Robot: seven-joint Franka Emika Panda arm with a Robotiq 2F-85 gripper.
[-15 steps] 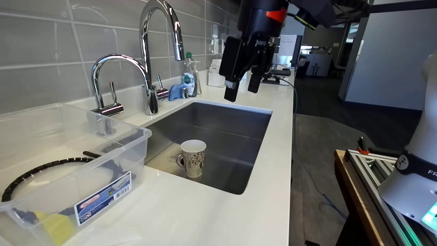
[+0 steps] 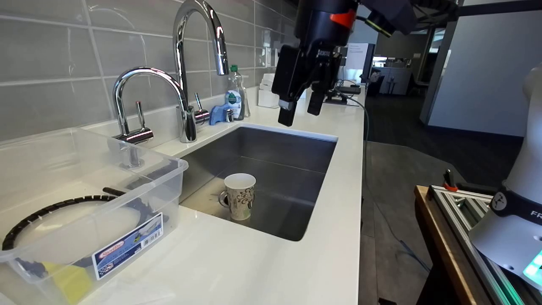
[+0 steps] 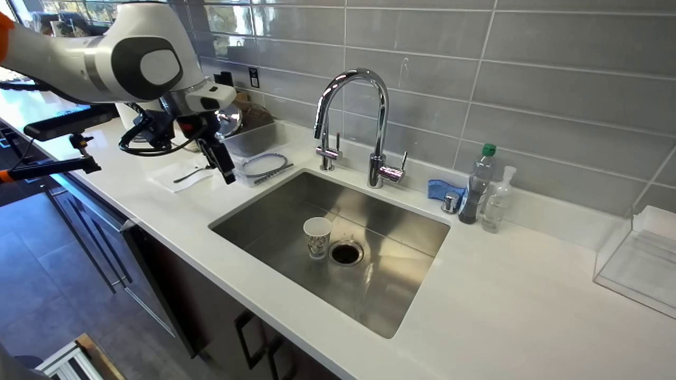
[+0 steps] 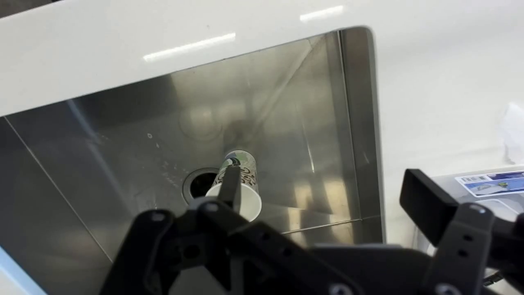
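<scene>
A patterned white cup [image 2: 241, 196] stands upright on the floor of the steel sink [image 2: 282, 183]. Beside it is the drain hole [image 3: 346, 253]. My gripper [image 2: 301, 112] hangs in the air, well above the counter, with its two fingers apart and nothing between them. From the wrist view, the cup [image 4: 244, 196] lies far below, partly covered by the left finger [image 4: 229, 186]. The right finger [image 4: 426, 204] shows over the counter beside the sink. The cup's handle is visible only in exterior view 1.
A tall chrome faucet [image 3: 384, 120] and a smaller one [image 2: 121, 101] rise behind the sink. A clear plastic bin [image 2: 178, 167] holds a coiled black hose. Soap bottles [image 3: 479, 183] and a blue sponge [image 3: 443, 189] stand by the wall. Free counter lies right of the sink in exterior view 2.
</scene>
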